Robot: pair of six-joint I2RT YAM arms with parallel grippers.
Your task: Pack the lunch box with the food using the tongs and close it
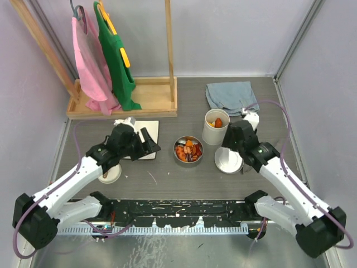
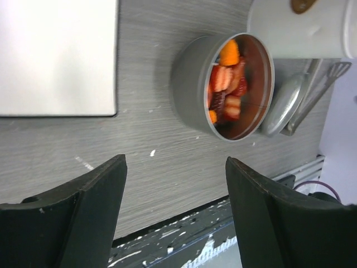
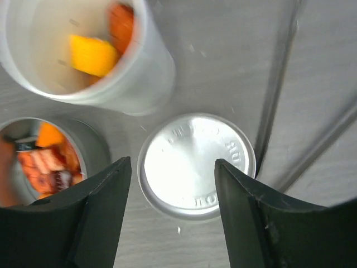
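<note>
A round metal lunch box point(image 1: 188, 161) stands uncovered mid-table, filled with orange and red food pieces point(image 2: 226, 81). To its right a flat silver lid point(image 1: 228, 161) lies on the table, seen whole in the right wrist view as a disc point(image 3: 192, 164). My left gripper point(image 1: 152, 144) is open at the left of the lunch box, apart from it; only bare table shows between its fingers. Over the area between the lid and the white canister point(image 1: 214, 135) hangs my right gripper point(image 1: 227, 143), also open and empty.
The canister holds yellow and orange pieces point(image 3: 95, 56). Long thin utensils point(image 3: 276, 89) lie right of the lid, near a folded blue cloth point(image 1: 231, 96) behind. A white board point(image 1: 146, 131) and small dish point(image 1: 111, 175) are at left. A wooden rack point(image 1: 148, 95) stands behind.
</note>
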